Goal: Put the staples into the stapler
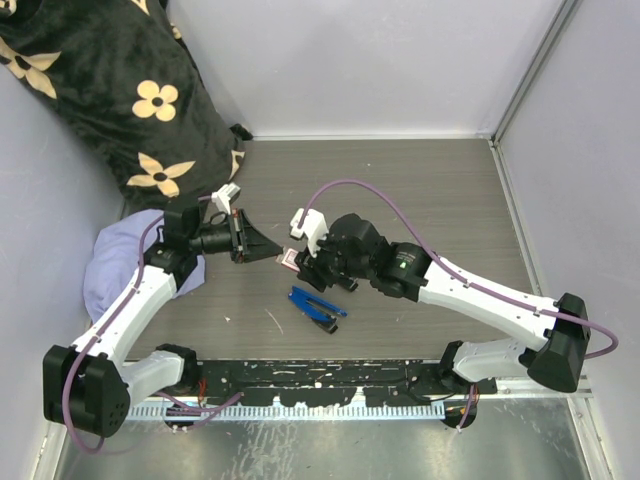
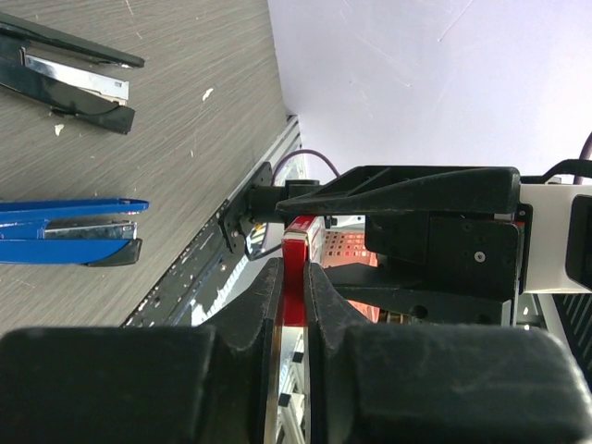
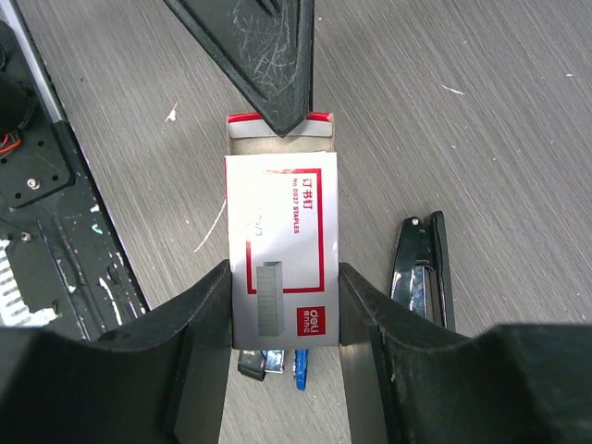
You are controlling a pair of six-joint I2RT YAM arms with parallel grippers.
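Observation:
A white and red staple box (image 3: pixel 287 222) is clamped across its sides by my right gripper. Its far end shows a folded, red-edged flap (image 3: pixel 248 128), where the dark fingers of my left gripper meet it. In the left wrist view those fingers are closed on the box's red end. From above, the box (image 1: pixel 289 259) hangs between both hands. Two staplers lie below with their tops raised: a blue one (image 2: pixel 69 229) and a black one (image 2: pixel 69 69). Whether staples are inside the box is hidden.
A purple cloth (image 1: pixel 110 265) and a dark flowered cushion (image 1: pixel 120 100) fill the left side. The wood-grain tabletop (image 1: pixel 420 180) is clear at the back and right. A scratched black rail (image 1: pixel 290 375) runs along the front edge.

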